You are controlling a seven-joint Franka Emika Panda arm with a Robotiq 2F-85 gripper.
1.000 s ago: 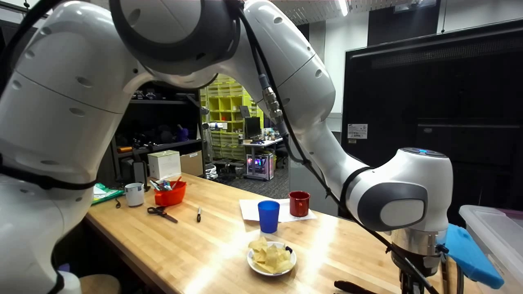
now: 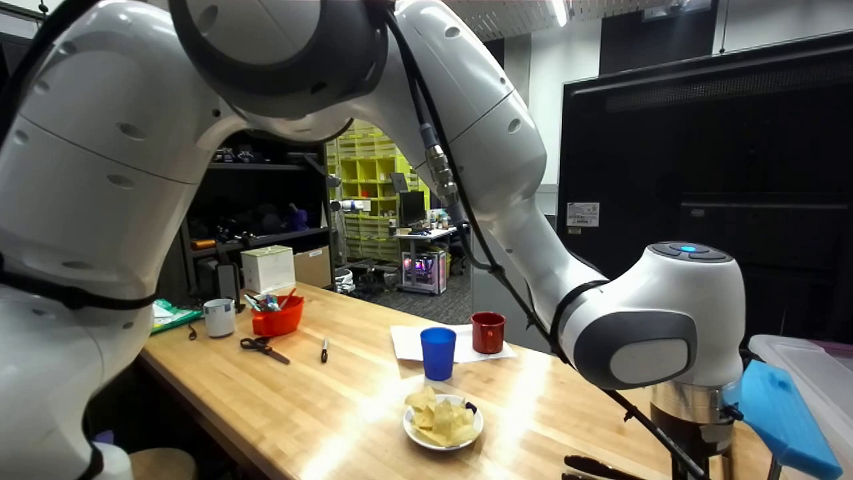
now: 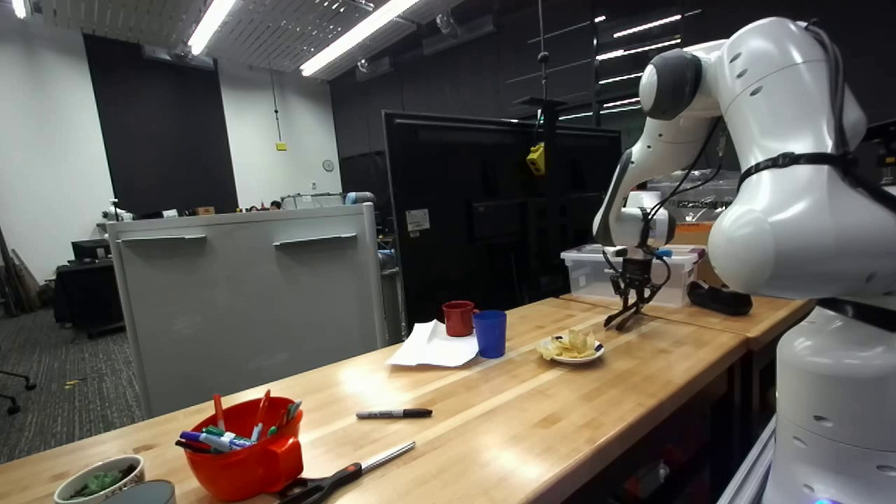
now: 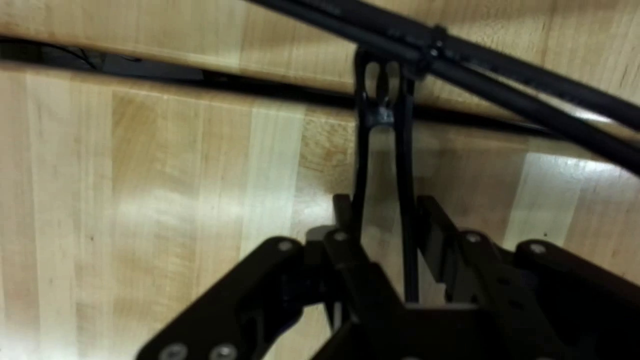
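Note:
Black tongs (image 4: 405, 180) stand between the fingers of my gripper, which is shut on both their arms. In the wrist view the joined end of the tongs points up over a dark gap in the table. Exterior view 2 shows my gripper (image 3: 635, 290) above the right part of the table, with the tongs (image 3: 623, 319) reaching out low, close to the wood. In exterior view 1 the tongs (image 2: 596, 467) show only partly at the bottom edge, and the fingers are out of sight.
A plate (image 3: 579, 360) of chips (image 3: 575, 343) sits near the tongs. Past it stand a blue cup (image 3: 491, 334) and a red mug (image 3: 458, 318). A clear bin (image 3: 588, 273) is behind my gripper. A marker (image 3: 394, 413), scissors (image 3: 344, 479) and a red holder (image 3: 252, 466) lie farther off.
In exterior view 1 my wrist and the tongs have shifted slightly to the right. The plate, cup and mug have not moved.

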